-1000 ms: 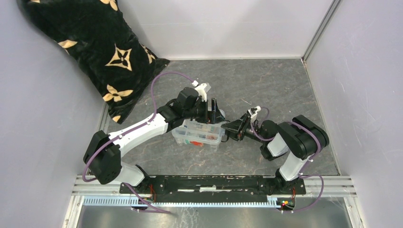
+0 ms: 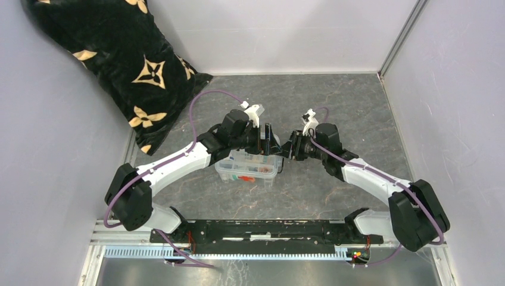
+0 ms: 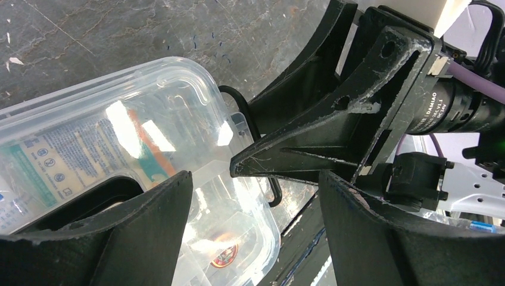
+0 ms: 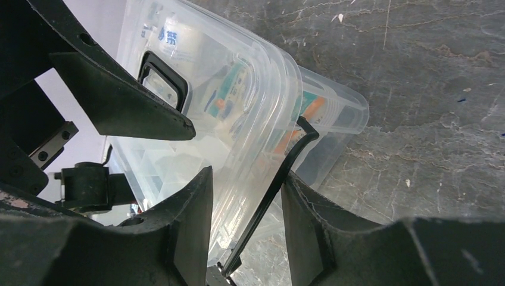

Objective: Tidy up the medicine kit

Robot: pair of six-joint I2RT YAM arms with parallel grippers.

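A clear plastic medicine box (image 2: pixel 244 170) with compartments and packets inside sits on the floor in the middle. My left gripper is open above its lid, fingers apart. My right gripper is at the box's right end, part open, its fingers either side of the clear edge and black handle (image 4: pixel 268 199); whether it grips them is unclear. In the left wrist view the right gripper's black fingers reach over that end. The contents are blurred through the plastic.
Grey marble floor (image 2: pixel 315 95) is clear behind and in front of the box. A black patterned cushion (image 2: pixel 137 89) leans at the back left. White walls bound the sides and back.
My right arm has risen and moved toward the back, its gripper now higher along the box's right end. The left arm and box look unmoved.
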